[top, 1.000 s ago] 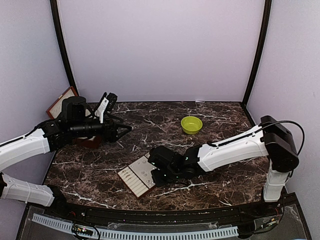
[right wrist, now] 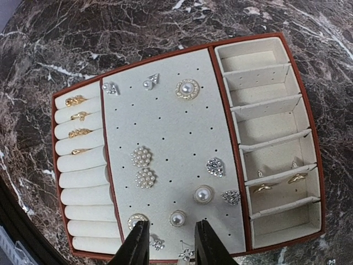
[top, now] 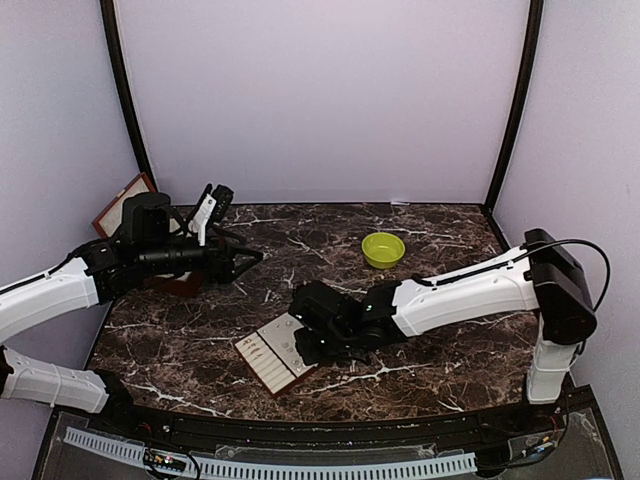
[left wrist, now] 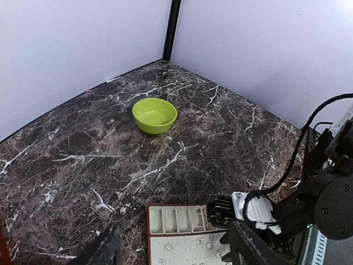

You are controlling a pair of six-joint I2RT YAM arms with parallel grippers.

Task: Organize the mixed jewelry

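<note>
A jewelry tray lies at front centre. In the right wrist view its gold rings sit in padded rows, pearl and crystal earrings on the perforated panel, a few small pieces in the compartments. My right gripper is low over the panel's near edge, fingers apart, with a small sparkly piece visible between them at the frame edge; whether it is held I cannot tell. My left gripper hangs open at the left, above the table, away from the tray.
A green bowl stands at the back right. An open wooden box is at the left behind the left arm. The middle back of the dark marble table is clear.
My right arm has shifted slightly over the tray. The left arm stays in place.
</note>
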